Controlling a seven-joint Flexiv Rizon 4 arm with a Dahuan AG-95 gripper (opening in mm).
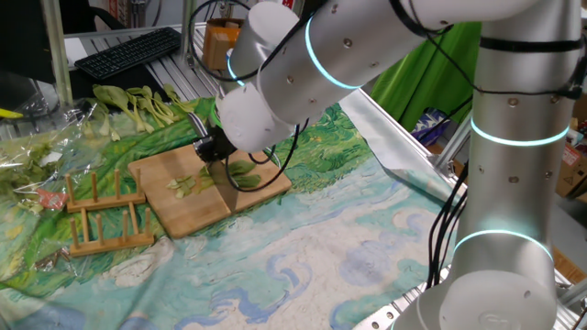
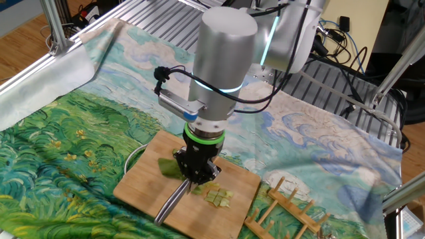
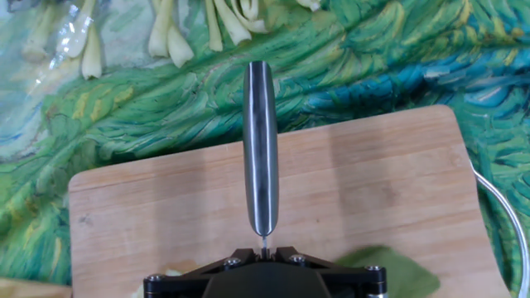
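Observation:
My gripper is shut on a knife, whose shiny metal handle (image 3: pixel 262 149) juts out past the fingers over the board's edge. In exterior view 1 the broad knife blade (image 1: pixel 219 183) stands upright under the gripper, its edge down at the greens; whether it touches the wood cannot be told. The wooden cutting board (image 1: pixel 158 176) lies on the patterned cloth. Cut green pieces (image 2: pixel 218 197) are on one side of the blade, and a larger green leaf (image 2: pixel 169 167) on the other. The gripper partly hides the greens in the wrist view.
Beside the board stands a wooden peg rack (image 1: pixel 112 245). Whole leafy greens (image 1: pixel 138 105) lie behind it, near clear plastic wrap (image 1: pixel 57 137). A thin metal ring (image 3: pixel 511 217) shows at the board's edge. The cloth (image 1: pixel 275 266) in front is clear.

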